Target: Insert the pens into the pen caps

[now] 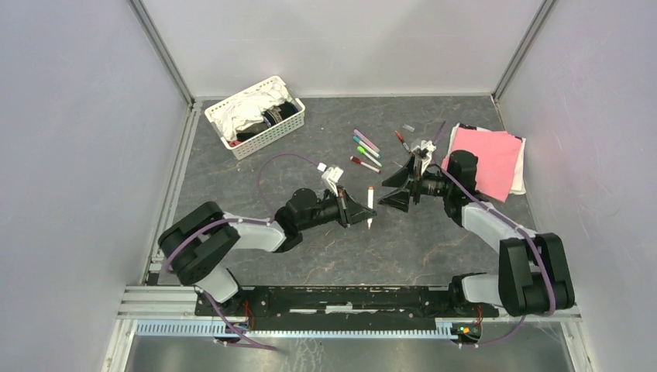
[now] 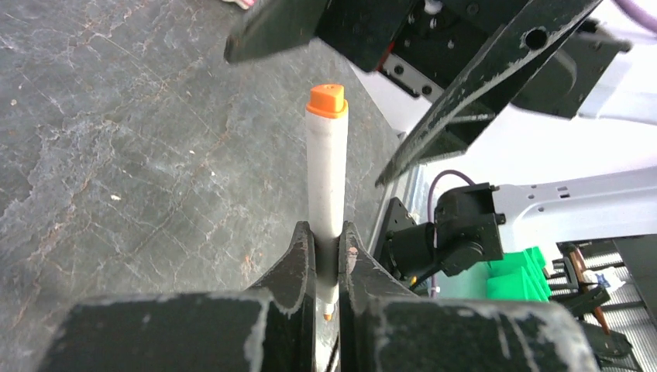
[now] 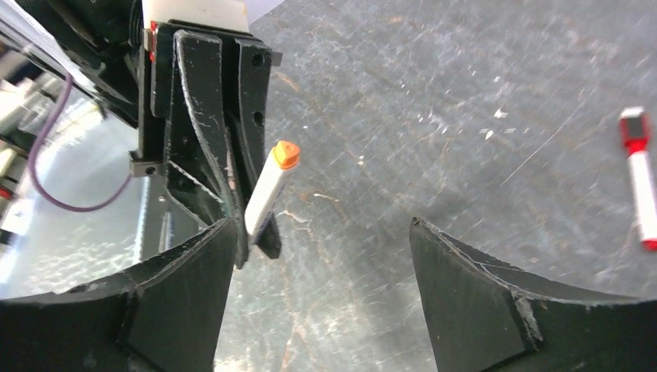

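Upright between my left gripper's fingers is a white pen with orange ends, also visible in the top view (image 1: 370, 200) and right wrist view (image 3: 266, 186). My right gripper (image 1: 387, 191) stands open just right of it, its fingers apart and empty. A loose row of pens (image 1: 366, 140) in purple, teal and green lies behind the grippers, with a dark red marker (image 1: 365, 164) nearest; that marker shows at the right of the right wrist view (image 3: 643, 186). A red pen (image 1: 402, 141) and a small clear piece (image 1: 408, 127) lie farther right.
A white basket (image 1: 256, 139) with cloths stands at the back left. Pink and white cloths (image 1: 484, 159) lie at the right, beside the right arm. The front and left of the dark tabletop (image 1: 209, 174) are mostly clear apart from the arms.
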